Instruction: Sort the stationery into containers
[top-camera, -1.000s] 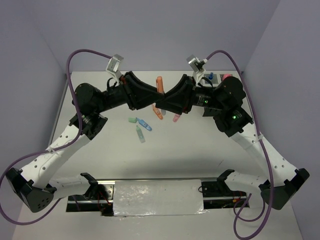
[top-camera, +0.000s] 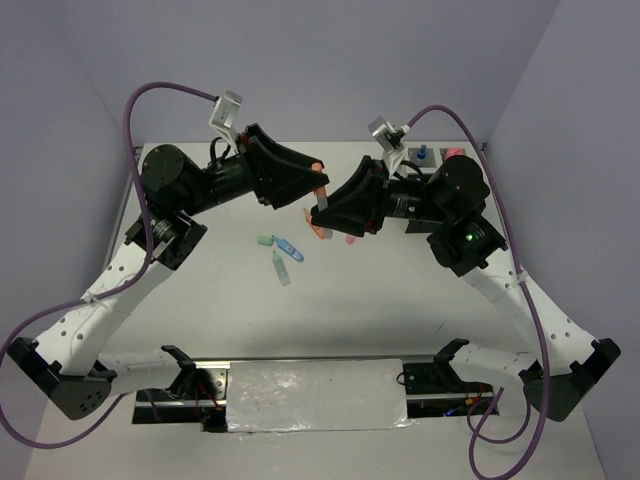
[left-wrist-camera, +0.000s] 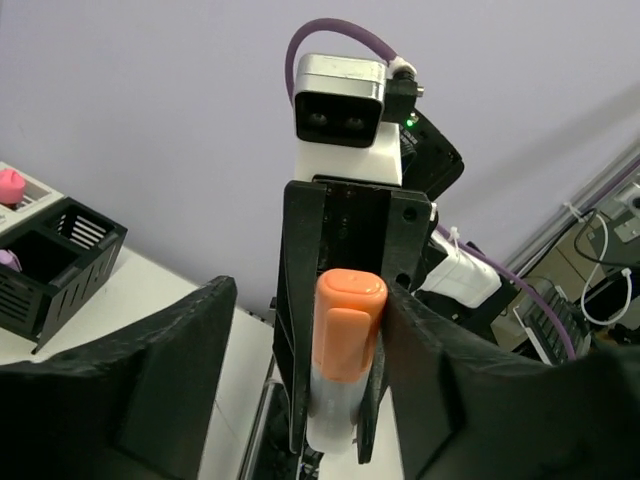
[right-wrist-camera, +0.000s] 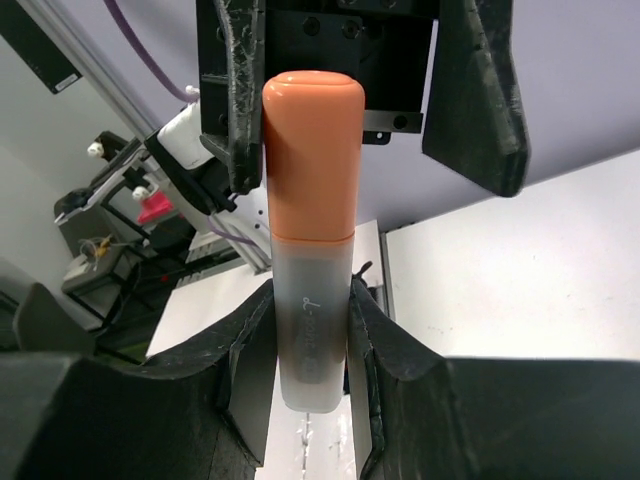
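Note:
An orange-capped stationery piece with a translucent body (top-camera: 320, 178) stands upright between my two grippers. In the right wrist view its body (right-wrist-camera: 312, 320) sits between the fingertips of my right gripper, which grip it. My left gripper has its fingers apart around the orange cap (left-wrist-camera: 349, 300), with space beside it. On the table lie a blue piece (top-camera: 288, 249), a green piece (top-camera: 265, 240), a pale bottle (top-camera: 281, 267), an orange piece (top-camera: 310, 220) and a pink piece (top-camera: 350, 239).
Black and white containers (top-camera: 420, 158) stand at the back right, partly hidden by my right arm; in the left wrist view a black bin (left-wrist-camera: 85, 250) shows. The front and left of the table have free room.
My left gripper has moved up and slightly left in the top view. More of the held piece's translucent lower body now shows between the grippers.

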